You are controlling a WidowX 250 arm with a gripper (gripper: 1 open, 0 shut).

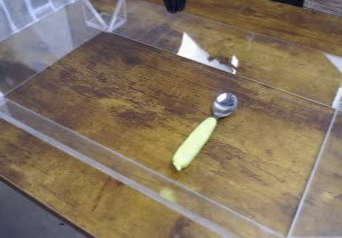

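A spoon point(197, 142) with a pale yellow-green handle and a shiny metal bowl lies on the wooden surface inside a clear-walled enclosure, right of centre, bowl toward the back. The black gripper point(173, 4) is at the top edge of the view, above the back of the enclosure and well away from the spoon. Only its lower part shows, and it looks shut, with nothing visible between its fingers.
Clear plastic walls point(80, 153) surround the wooden work area point(100, 82). The left part of the floor inside is bare. A white railing stands at the upper left, and a dark strip runs along the back right.
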